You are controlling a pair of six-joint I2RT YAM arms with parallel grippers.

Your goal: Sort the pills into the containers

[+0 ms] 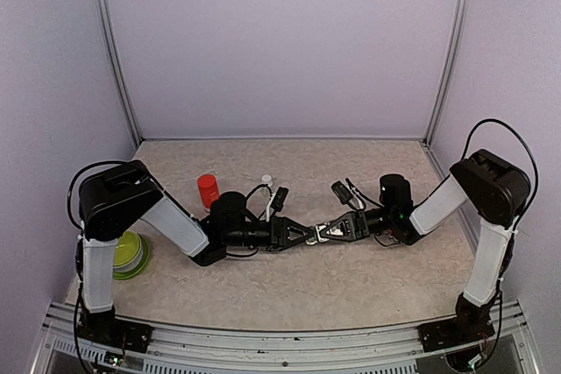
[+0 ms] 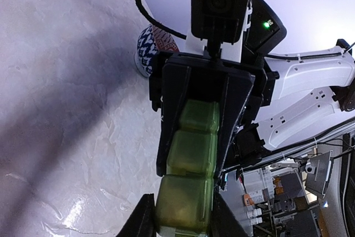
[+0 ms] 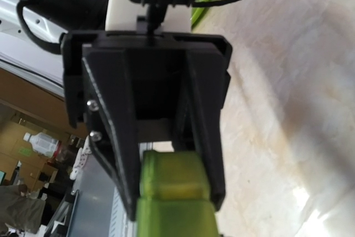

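A translucent green pill box (image 2: 190, 154), a row of small compartments, hangs between my two facing grippers; the top view shows only a small bright patch there. In the left wrist view my right gripper is shut on the far part of the box. My left gripper, seen in the right wrist view, is part open, with a finger on each side of the box's other end. Whether those fingers touch it is hard to make out. Pills inside cannot be told apart. A small white bottle (image 1: 266, 180) stands behind the left gripper.
A red container (image 1: 208, 190) stands behind the left arm. Green and white dishes (image 1: 129, 254) are stacked at the left. Beside the right arm is a patterned cup (image 2: 148, 54), mostly covered in the top view. The front tabletop (image 1: 289, 295) is clear.
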